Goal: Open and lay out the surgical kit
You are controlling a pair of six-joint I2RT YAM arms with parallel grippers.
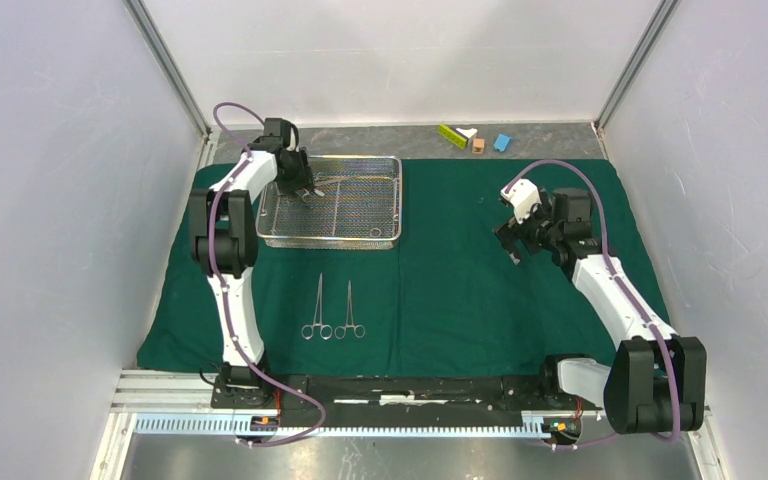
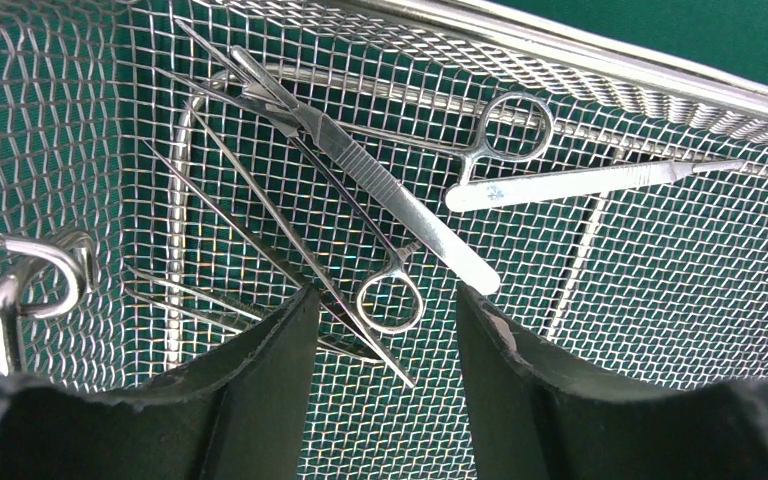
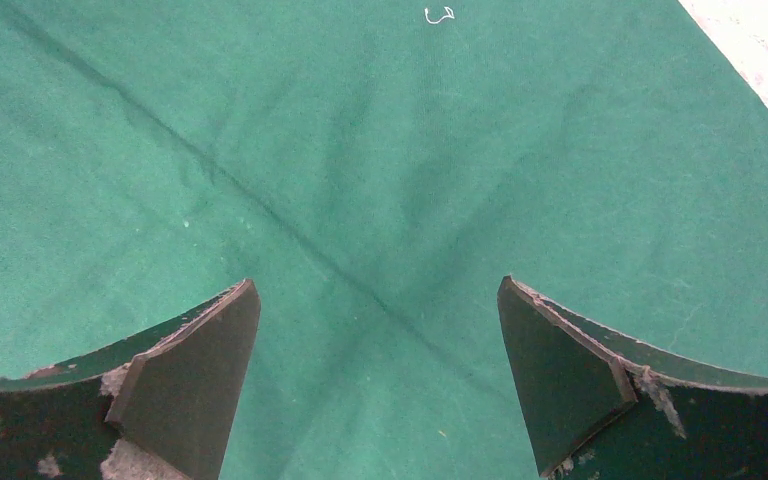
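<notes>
In the top view a wire mesh basket (image 1: 370, 242) stands at the left of the green cloth, and my left gripper (image 1: 305, 188) reaches down into its far-left part. The left wrist view shows its fingers (image 2: 270, 385) apart, with a ringed instrument (image 2: 390, 330) and thin tweezer-like tools (image 2: 290, 235) just beyond the tips. Scalpel handles, one long (image 2: 400, 200) and one with a narrow tip (image 2: 580, 185), lie on the mesh nearby. Two ring-handled clamps (image 1: 318, 310) (image 1: 349, 312) rest side by side on the cloth. Over bare cloth, my right gripper is open and empty.
The green cloth (image 1: 470, 290) is clear in the middle and at the right. Small yellow, orange and blue blocks (image 1: 502, 142) sit behind its far edge. The basket's wire handle (image 2: 45, 270) and side wall are close on the left gripper's left.
</notes>
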